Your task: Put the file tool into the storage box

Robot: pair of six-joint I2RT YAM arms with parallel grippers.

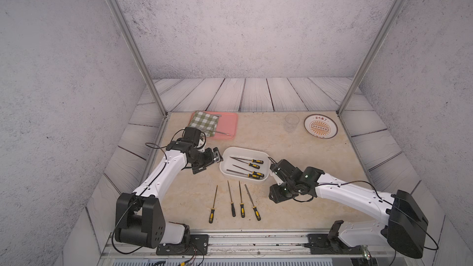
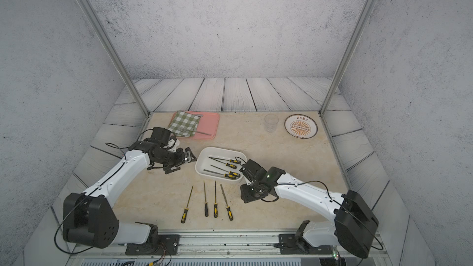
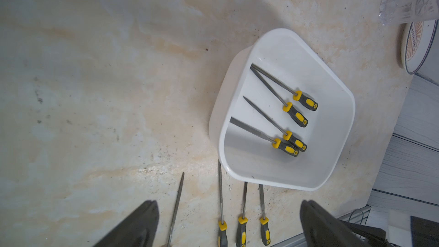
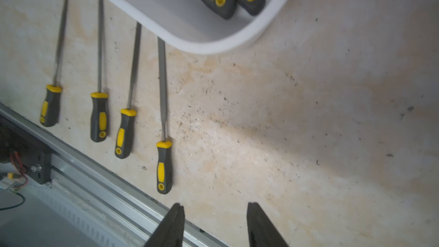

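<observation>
Several files with black-and-yellow handles lie inside the white storage box (image 1: pixel 226 170). Several more lie loose on the table in front of it, among them a flat file (image 4: pixel 164 167) nearest my right gripper. That gripper is open with nothing between its fingers, over the table at the box's front right. My left gripper stands open to the left of the box, above the table, with nothing between its fingers.
A pink board (image 1: pixel 229 123) with a checked cloth is at the back left. A clear glass (image 2: pixel 271 122) and a patterned plate (image 2: pixel 301 125) stand at the back right. The table right of the box is clear.
</observation>
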